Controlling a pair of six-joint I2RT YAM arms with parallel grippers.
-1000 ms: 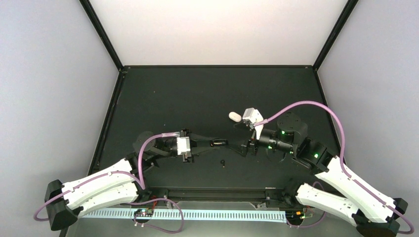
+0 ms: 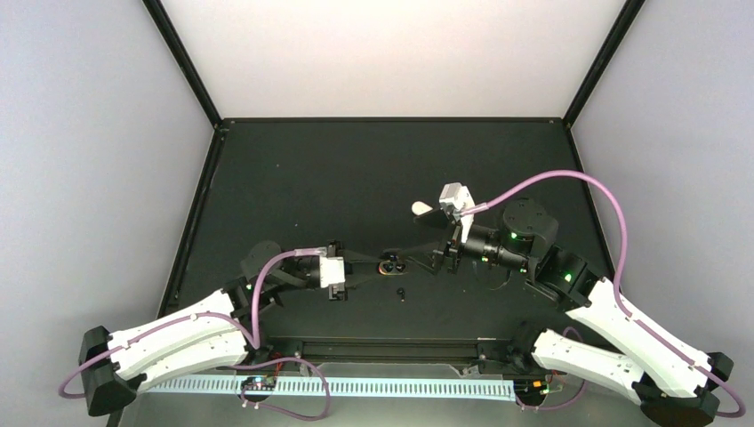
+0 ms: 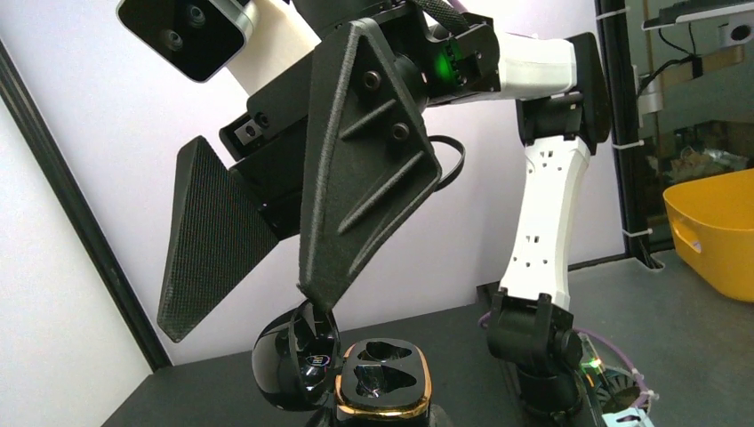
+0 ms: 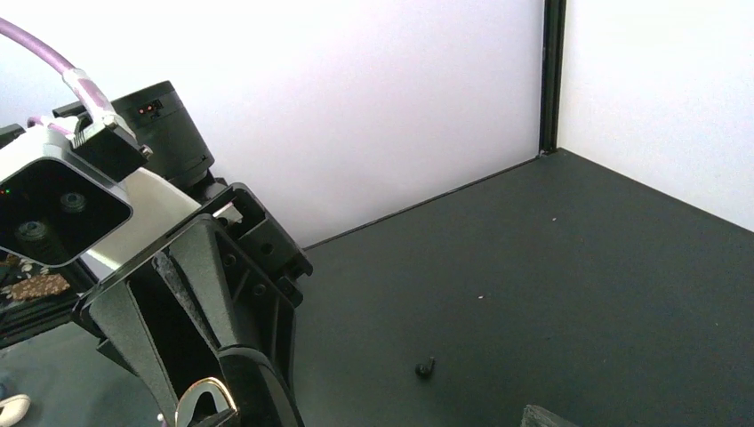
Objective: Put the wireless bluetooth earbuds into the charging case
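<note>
The black charging case [image 2: 392, 268] is held by my left gripper [image 2: 382, 264], which is shut on it. In the left wrist view the case body [image 3: 384, 381] shows gold trim and two dark hollows that look empty; its lid [image 3: 289, 360] is swung up. My right gripper stands open above the case, with one fingertip at the top edge of the lid and nothing between its fingers. A small black earbud [image 2: 401, 294] lies on the dark table just in front of the case; the right wrist view also shows this earbud [image 4: 425, 367]. No second earbud can be made out.
A white oval object [image 2: 421, 208] lies behind the case, partly covered by a finger of my right gripper. The dark table [image 2: 338, 169] is clear toward the back. A yellow basket [image 3: 711, 231] stands outside the work area.
The case lid was closed about a second ago and now stands open. My right gripper has risen, one finger now reaching near the white object. The left arm has barely moved.
</note>
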